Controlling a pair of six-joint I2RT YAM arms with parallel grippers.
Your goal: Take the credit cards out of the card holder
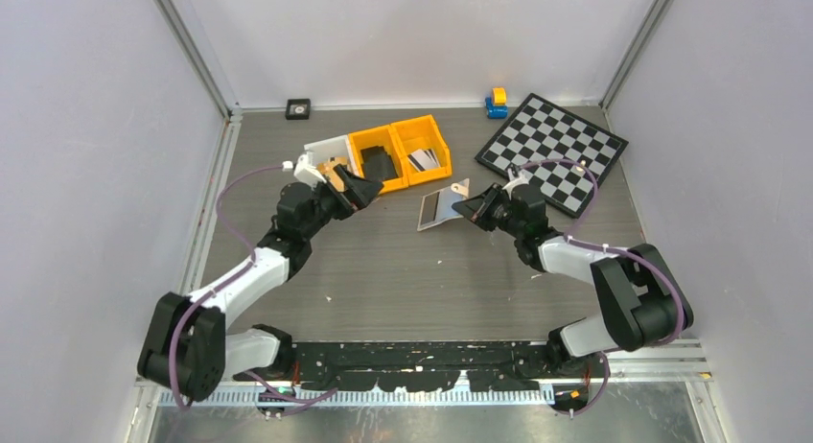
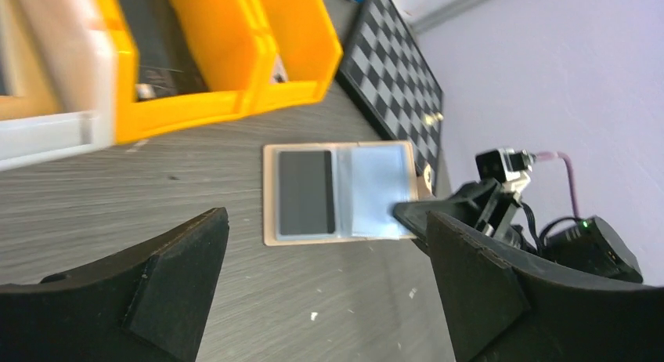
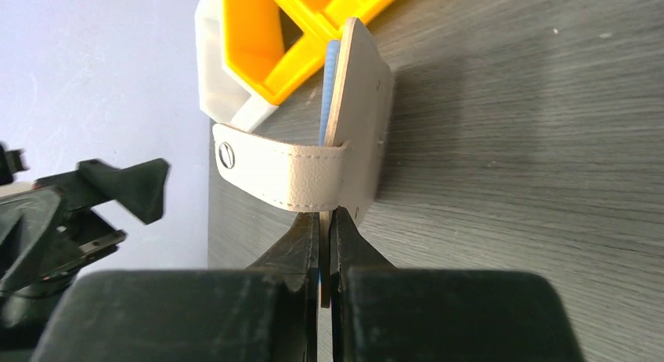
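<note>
The card holder (image 1: 443, 205) is held opened out above the table, its right end in my right gripper (image 1: 460, 213). In the left wrist view its inner face (image 2: 340, 193) shows a dark card (image 2: 306, 193) on one half and a pale blue panel (image 2: 381, 190) on the other. Seen from the right wrist, the fingers (image 3: 301, 244) pinch the beige holder (image 3: 368, 119) edge-on, and its strap with a snap (image 3: 274, 166) hangs out to the side. To the left, apart from the holder, my left gripper stands wide open and empty.
Behind stand a white bin (image 1: 329, 148) and two orange bins (image 1: 419, 127); the right orange one holds several cards (image 1: 423, 160), the middle one dark items. A checkerboard (image 1: 553, 153) lies at back right. The front table (image 1: 383, 290) is clear.
</note>
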